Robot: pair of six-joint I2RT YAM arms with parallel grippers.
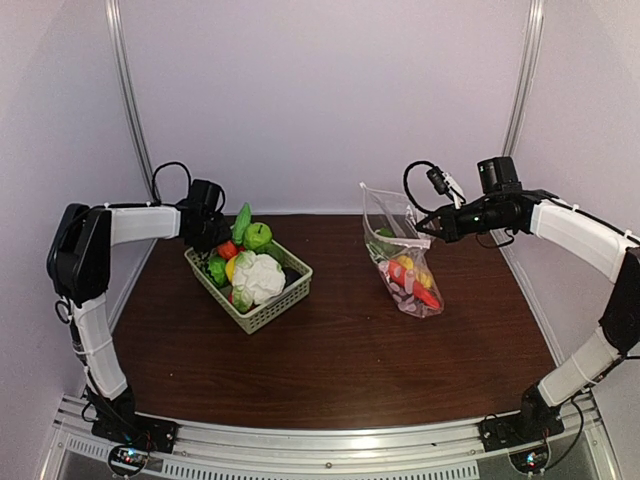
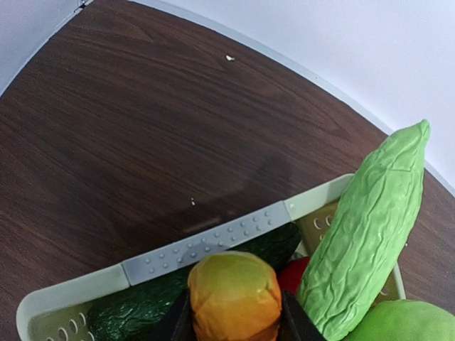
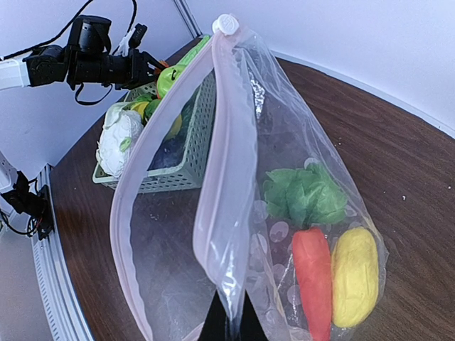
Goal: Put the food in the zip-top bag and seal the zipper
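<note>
My left gripper is shut on an orange-green mango at the back left corner of the basket. The mango is still low, level with the basket's rim. Across the table, the clear zip top bag hangs with its mouth spread apart, its edge pinched in my right gripper. Through the plastic I see a red carrot-like piece, a yellow piece and a green leafy piece. A white slider sits at the far end of the bag's zipper.
Around the mango lie a green bitter melon, a green apple-like fruit and a dark cucumber. A white cauliflower fills the basket's front. The table between basket and bag is bare.
</note>
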